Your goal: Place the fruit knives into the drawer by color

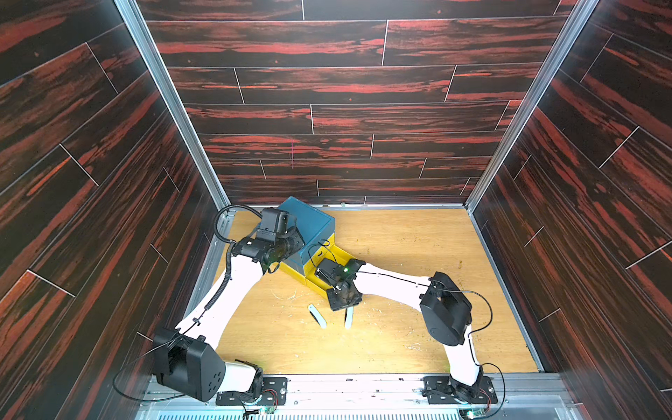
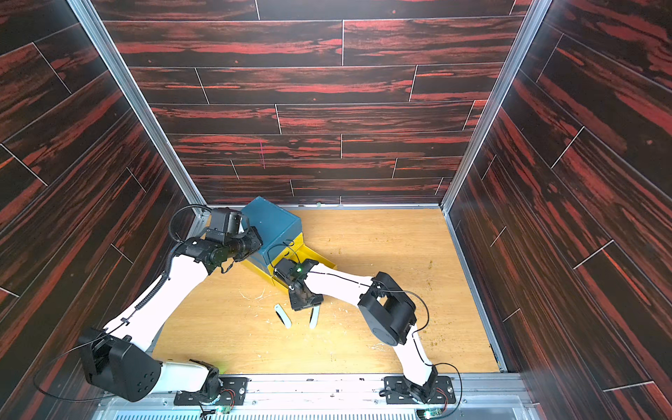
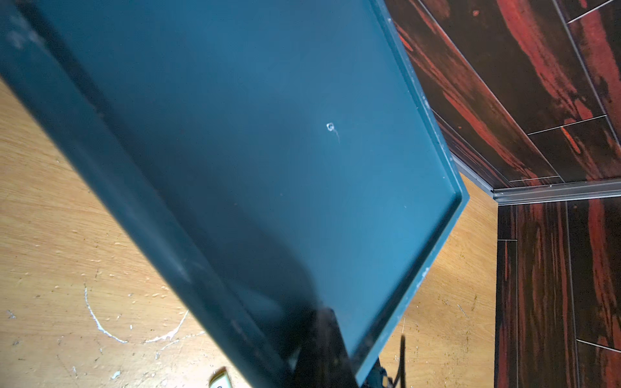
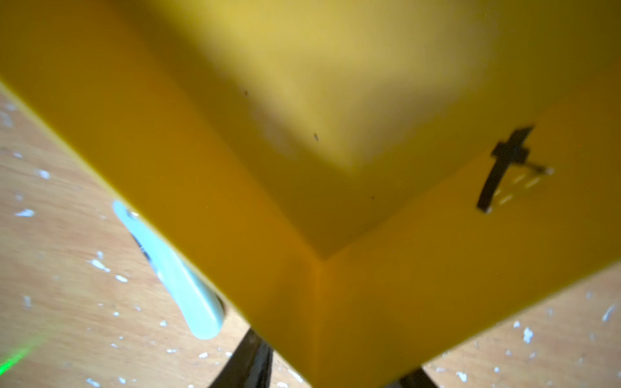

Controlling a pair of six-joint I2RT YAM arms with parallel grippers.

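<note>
A blue cabinet [image 1: 308, 220] has its yellow drawer [image 4: 161, 148] pulled out. Two pale mint knives [image 1: 317, 315] [image 1: 348, 318] lie on the table in front; one shows beside the drawer wall in the right wrist view. My left gripper [image 1: 290, 245] is at the cabinet top, shut, its dark tip low over the blue surface in the left wrist view. My right gripper [image 1: 343, 297] is over the drawer's outer corner, open, its fingers apart at the bottom of the right wrist view, partly hidden by the drawer.
The wooden table [image 1: 420, 245] is otherwise clear at the back right and along the front. Dark panelled walls enclose it on the sides and back. Cables loop above both grippers.
</note>
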